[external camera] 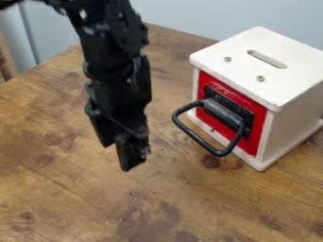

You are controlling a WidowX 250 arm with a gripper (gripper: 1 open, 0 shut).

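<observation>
My black gripper (128, 149) hangs pointing down over the wooden table, left of a white wooden box (265, 66). The box has a red front panel with a dark recess and a black U-shaped handle (202, 141) sticking out toward my gripper. My gripper is apart from the handle, with no object visible at its fingers; how far its fingers stand apart is hard to make out.
The wooden table (76, 198) is clear in the front and on the left. A pale wall (190, 19) runs behind it, with the box standing at the right edge of the view.
</observation>
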